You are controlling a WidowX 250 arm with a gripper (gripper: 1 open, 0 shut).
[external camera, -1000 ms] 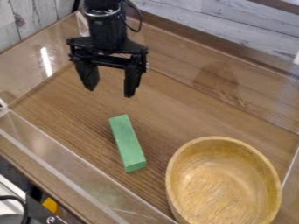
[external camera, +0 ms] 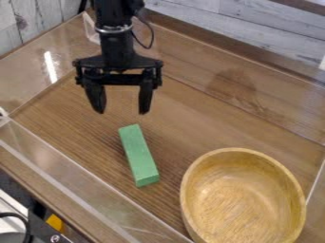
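My black gripper hangs over the upper-left part of the wooden surface, its two fingers pointing down and spread apart, with nothing visible between them. A green rectangular block lies flat below and slightly right of it, apart from the fingers. A large yellow oval bowl sits at the lower right.
The wooden surface is clear to the right of the gripper and above the bowl. Pale plank walls bound it at the back. A clear plastic border runs along the lower left, with a black cable in the corner.
My gripper has shifted slightly toward the camera, down in the view, and turned a little. The block and bowl have not moved.
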